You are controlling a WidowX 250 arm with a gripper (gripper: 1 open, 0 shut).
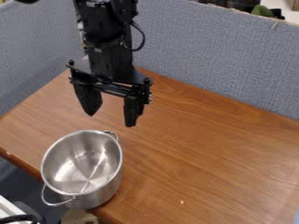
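The black gripper [110, 103] hangs over the left-middle of the wooden table, above and behind a steel pot [82, 171]. It stands open, its two fingers apart, with nothing visible between them. The pot sits at the front left of the table and looks empty, with a handle at each end.
The bare wooden table [205, 149] is clear in the middle and to the right. Grey padded walls [222, 66] border it at the back and left. Other items lie beyond the table's front-left edge, near the pot.
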